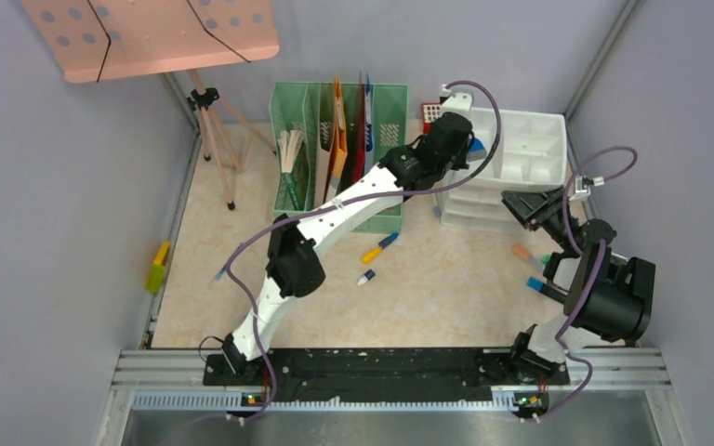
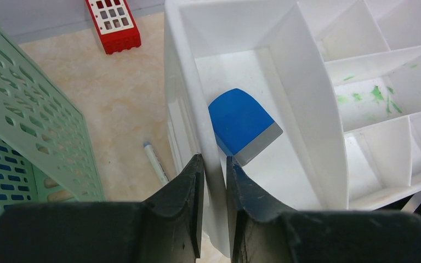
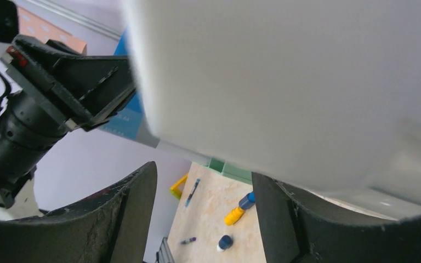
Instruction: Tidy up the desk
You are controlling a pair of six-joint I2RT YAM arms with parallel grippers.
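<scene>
A white compartment organizer [image 1: 532, 149] stands at the back right of the desk. Its left wall rim [image 2: 205, 126] is pinched by my left gripper, which is shut on it. Inside the leftmost compartment lies a blue and grey block [image 2: 240, 119]. My right gripper is open just in front of the organizer's front right part. Its two fingers stand apart, with no object visible between them; the organizer's white face [image 3: 263, 87] fills the space close above.
The green file box [image 1: 392, 216] with folders stands left of the organizer. A blue-yellow tube [image 1: 380, 247] and a small white tube [image 1: 365, 278] lie on the desk. Below my right arm are an orange pen [image 1: 522, 252] and a blue-capped item [image 1: 535, 283]. The front middle is clear.
</scene>
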